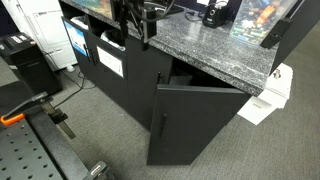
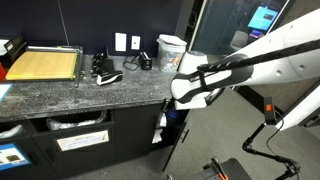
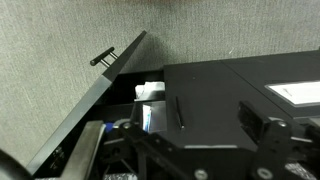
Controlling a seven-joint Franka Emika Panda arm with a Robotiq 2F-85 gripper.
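Observation:
A black cabinet door (image 1: 195, 125) stands partly open under the granite counter, its dark bar handle (image 1: 163, 123) on the outer face. From the wrist view the same door (image 3: 90, 100) angles away at left, with its handle (image 3: 102, 56) sticking out. White items (image 3: 150, 90) show in the opening between door and cabinet; most of the interior is hidden. My gripper is open with nothing between its fingers, above the cabinet's front edge. Exterior view 1 has the gripper (image 1: 132, 22) at the top, near the counter edge and above the handle's height.
The granite counter (image 2: 125, 92) carries a wooden board (image 2: 45, 64), dark tools (image 2: 105, 68) and a clear tub (image 2: 171, 52). A black perforated table (image 1: 30, 150) stands opposite. Grey floor (image 1: 115, 125) lies clear before the cabinet. White boxes (image 1: 268, 95) sit beyond the door.

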